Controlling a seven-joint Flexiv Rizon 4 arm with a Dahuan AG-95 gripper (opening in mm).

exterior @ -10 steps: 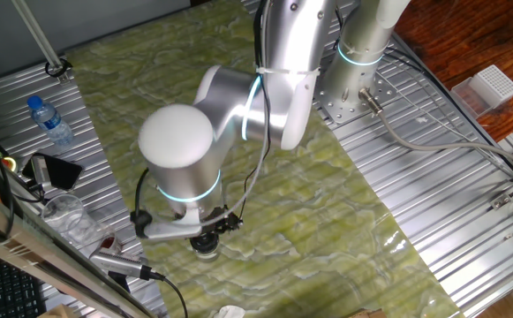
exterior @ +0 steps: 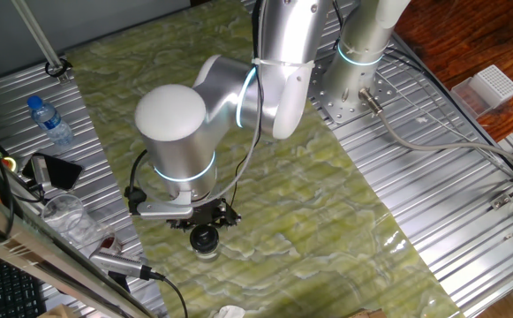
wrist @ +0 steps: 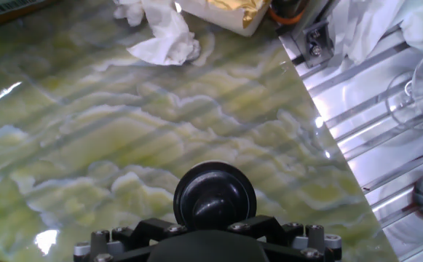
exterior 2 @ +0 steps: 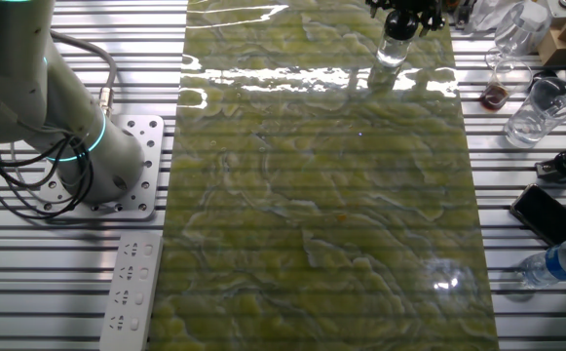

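Note:
A small clear glass vessel with a round black top [exterior: 205, 238] stands upright on the green marbled mat [exterior: 291, 230]. In exterior view 2 its glass body [exterior 2: 393, 51] shows at the far edge, below the black gripper parts. My gripper [exterior: 205, 215] is just beside the vessel on the arm's side. From the wrist, the round black top [wrist: 215, 195] lies straight ahead of the gripper, whose linkages spread wide to either side. The fingers look open, and nothing appears clamped between them. Whether any part touches the vessel is hard to tell.
Crumpled white tissue [wrist: 166, 40] lies ahead on the mat. Glassware [exterior 2: 541, 112], a phone [exterior 2: 551, 214] and a water bottle [exterior 2: 560, 261] are along the metal slats. A grey cylindrical device [exterior: 119, 263] with a cable sits near the mat's edge. Much of the mat is bare.
The wrist has shifted back and its gripper parts, earlier partly hidden beside the black top, now show spread behind it. The vessel has stayed in place.

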